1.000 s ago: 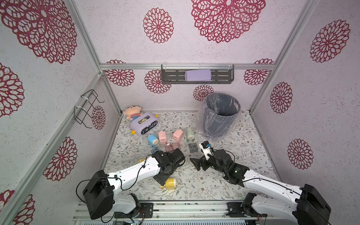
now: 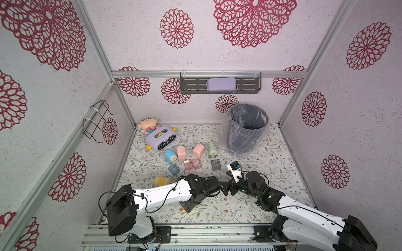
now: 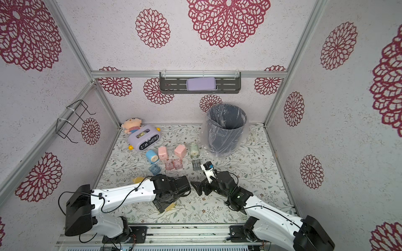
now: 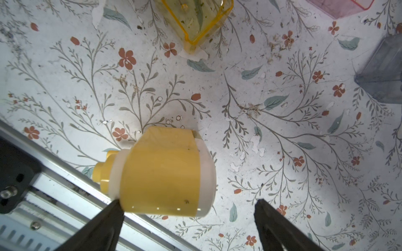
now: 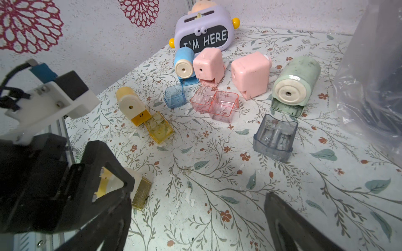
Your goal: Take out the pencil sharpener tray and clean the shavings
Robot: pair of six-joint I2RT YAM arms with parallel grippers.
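Observation:
A yellow-and-white pencil sharpener (image 4: 163, 171) lies near the table's front edge, below my left gripper. The left gripper is open, one finger on each side of the sharpener's lower end in the left wrist view; contact cannot be told. In the right wrist view, its fingers partly cover the sharpener, and a translucent yellow part (image 5: 142, 193) shows at its end. To the right, my right gripper is open with nothing between its fingers. An emptied-looking yellow tray (image 5: 159, 127) with some specks sits beside another yellow sharpener (image 5: 129, 103).
Blue (image 5: 184, 62), pink (image 5: 251, 74) and green (image 5: 296, 80) sharpeners stand farther back. Loose blue (image 5: 174, 96), red (image 5: 224, 106) and grey (image 5: 276, 137) trays lie before them. A bag-lined bin (image 2: 243, 131) stands at back right. The right side of the table is clear.
The left gripper has shifted right and now mostly hides the yellow sharpener from above. That sharpener has turned from its earlier angle. The right gripper has moved slightly right and toward the front.

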